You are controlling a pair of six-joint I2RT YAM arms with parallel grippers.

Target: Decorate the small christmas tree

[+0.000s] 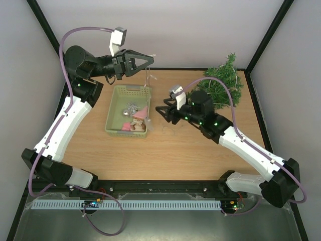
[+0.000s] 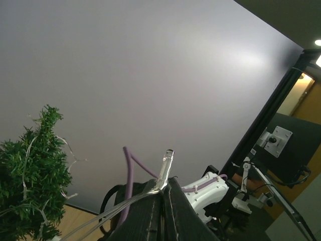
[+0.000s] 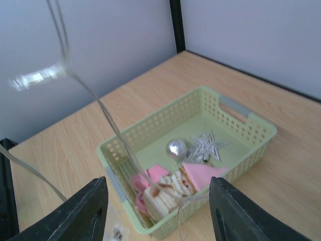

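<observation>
My left gripper (image 1: 149, 61), raised over the back of the table, is shut on a thin clear string-light wire (image 2: 166, 168), which dangles past the basket. My right gripper (image 1: 165, 112) stands open right of the basket; in the right wrist view the hanging wire (image 3: 115, 125) crosses before its fingers, and I cannot tell whether it lies between them. The small green tree (image 1: 223, 83), with wires on it, stands at the back right. A green basket (image 1: 113, 128) holds a silver ball (image 3: 176, 148), a silver star (image 3: 205, 146) and pink and beige ornaments.
The wooden table (image 1: 125, 160) is clear along its front. Walls and dark frame bars (image 1: 266, 35) bound the space at the back and sides. The right arm reaches across the table in front of the tree.
</observation>
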